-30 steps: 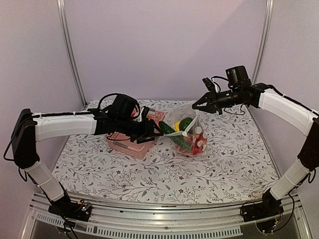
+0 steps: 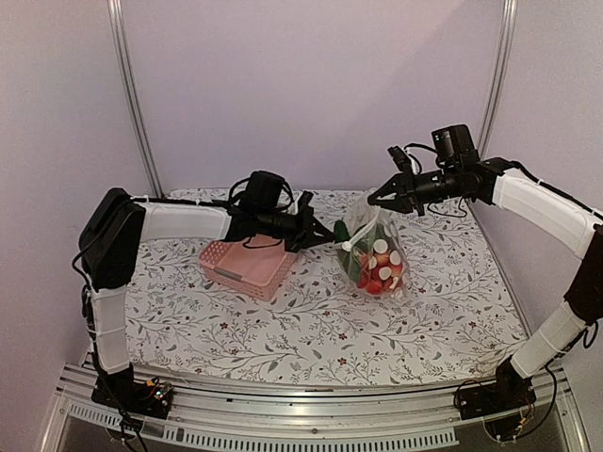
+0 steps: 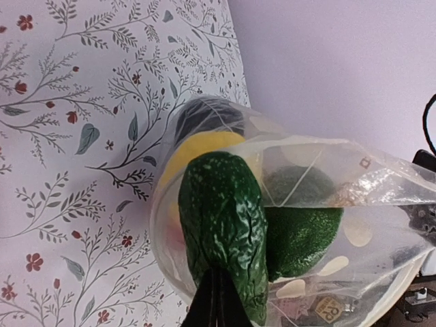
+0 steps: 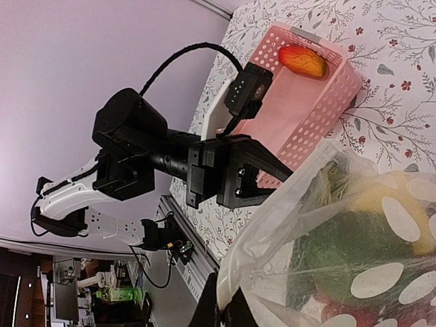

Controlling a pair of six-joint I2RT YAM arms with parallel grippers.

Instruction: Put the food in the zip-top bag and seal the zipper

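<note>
The clear zip top bag [image 2: 382,247] with white spots stands right of the table's middle, its mouth tilted toward the left arm. Red and green food shows inside. Up at its mouth edge [image 4: 230,269], my right gripper [image 2: 374,201] is shut on the thin plastic. A dark green cucumber [image 3: 225,211] lies part way in the mouth, over a yellow item [image 3: 197,151] and beside another green one [image 3: 303,235]. My left gripper is shut, its fingertips against the cucumber's near end; nothing shows between them.
The pink basket [image 4: 349,88], left of the bag, still holds a red-yellow food item [image 4: 303,60]. The left arm reaches over the basket's right part. Table [image 2: 283,339] in front is bare.
My left gripper has moved right toward the bag, and the cucumber has slid deeper into it. The bag's near mouth edge has shifted right; the right arm is nearly still.
</note>
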